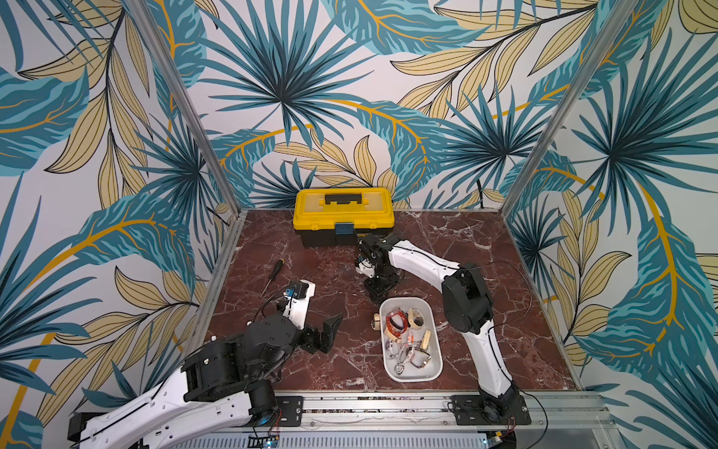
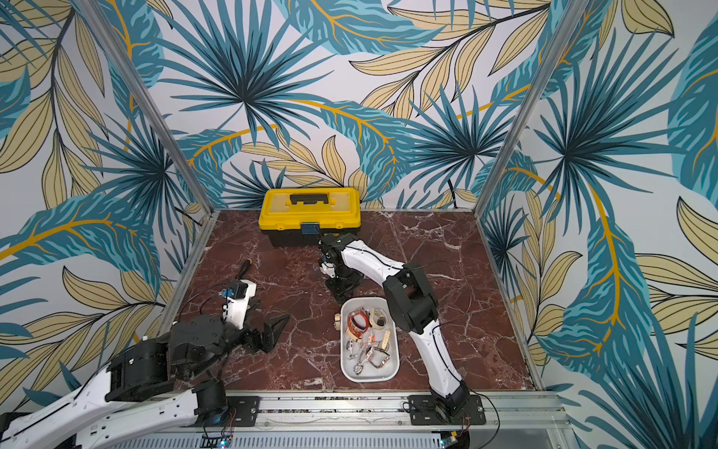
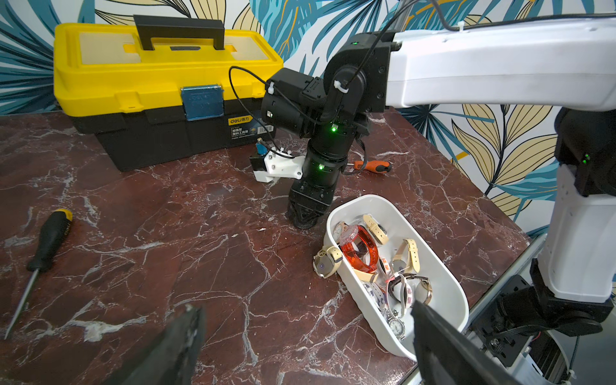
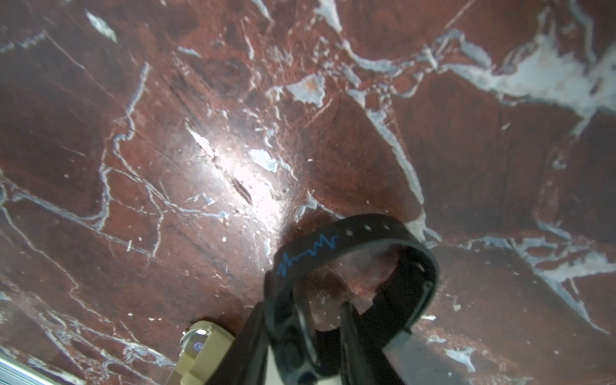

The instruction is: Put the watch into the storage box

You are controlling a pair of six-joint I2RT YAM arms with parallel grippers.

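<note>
A black band watch (image 4: 353,224) with a blue pulse-line print lies on the marble top in the right wrist view. My right gripper is low over it, fingers part open astride the band's left part; whether they grip it cannot be told. In the top left view my right gripper (image 1: 377,288) sits behind the white tray (image 1: 435,359) of watches. My left gripper (image 1: 329,329) stands open left of that tray, empty. The white storage tray holds several watches and straps. A tan watch (image 3: 327,261) rests just outside its left wall.
A closed yellow and black toolbox (image 1: 344,213) stands at the back. A black screwdriver (image 3: 51,237) lies at the left and an orange one (image 3: 372,165) behind the right arm. The left middle of the top is clear.
</note>
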